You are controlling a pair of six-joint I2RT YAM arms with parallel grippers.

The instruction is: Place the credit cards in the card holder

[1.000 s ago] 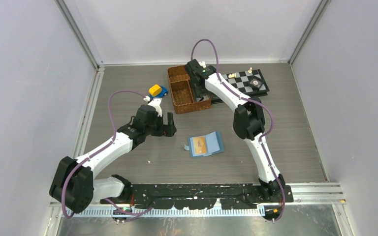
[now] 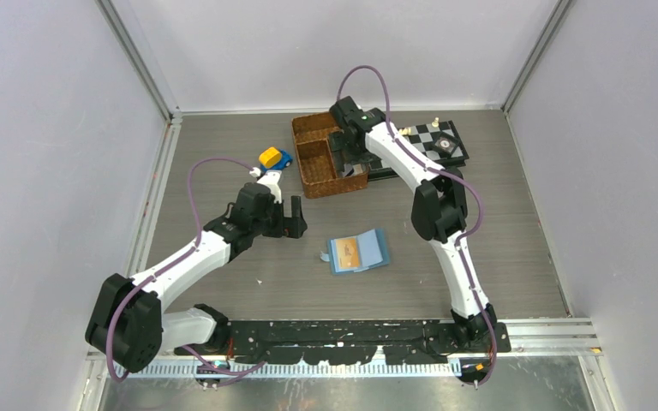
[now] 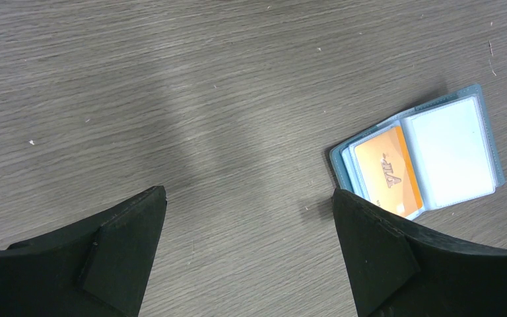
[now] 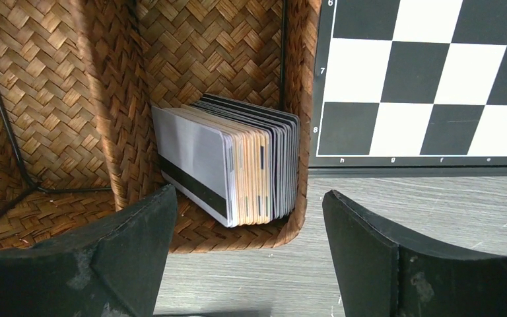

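Observation:
A stack of cards [image 4: 237, 158] stands on edge in a corner compartment of the woven basket [image 4: 99, 99]; a white card with a dark stripe faces out at its left. Over that compartment hangs my right gripper, wide open and empty, its fingers above and to either side of the stack. On the table lies the blue card holder [image 2: 358, 252], opened flat, with an orange card [image 3: 389, 170] on its left half and a pale right half. My left gripper is open and empty, above the table to the holder's left.
Right of the basket is a chessboard [image 4: 429, 79] with a few pieces and a dark box [image 2: 445, 144] on it. A blue and yellow toy [image 2: 272, 157] stands left of the basket. Bare table surrounds the card holder.
The right arm has shifted slightly to the right and back over the basket. Left arm, basket and card holder look unmoved.

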